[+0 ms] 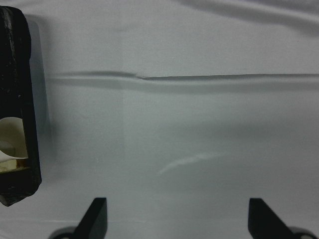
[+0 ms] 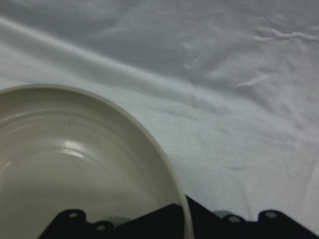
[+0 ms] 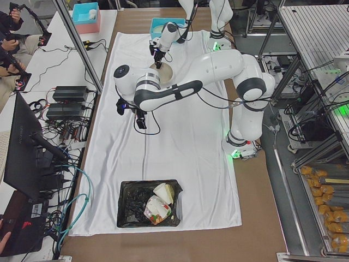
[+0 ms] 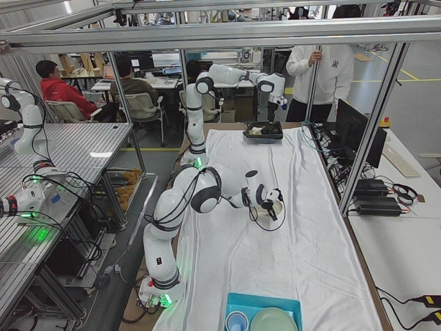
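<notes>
A beige plate or shallow bowl [image 2: 84, 154] fills the lower left of the right wrist view; in the camera views the arms partly hide it. My right gripper is shut on its rim, also visible at the centre of the camera right view [image 4: 271, 210]. My left gripper stands open over bare white cloth, nothing between its fingers. A black tray [image 3: 125, 204] holding food waste and pale containers lies at the bottom of the camera left view, and its edge shows at the far left of the left wrist view.
A blue bin [image 4: 238, 303] with a green plate and blue cup stands at the opposite end of the white cloth [image 3: 185, 169] from the black tray. The cloth between is mostly bare. A monitor [image 3: 27, 158] and cables line one side.
</notes>
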